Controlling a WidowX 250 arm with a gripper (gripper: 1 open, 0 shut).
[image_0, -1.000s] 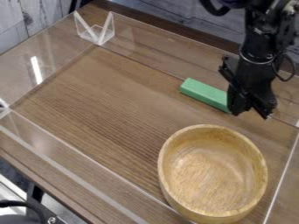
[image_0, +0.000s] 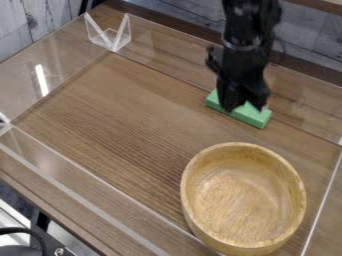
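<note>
My gripper (image_0: 235, 96) is over the green block (image_0: 246, 114) at the centre right of the camera view, its blurred tip down at the block's top middle. It looks shut, and the blur hides whether it touches the block. The block lies on the wooden table.
A large yellow bowl (image_0: 243, 226) stands at the front right. A clear wire-like holder (image_0: 110, 32) is at the back left. The left and middle of the table (image_0: 107, 130) are otherwise clear. Grey walls edge the table at the upper left and top right.
My gripper has moved left from the right side of the table to over the green block, partly covering it.
</note>
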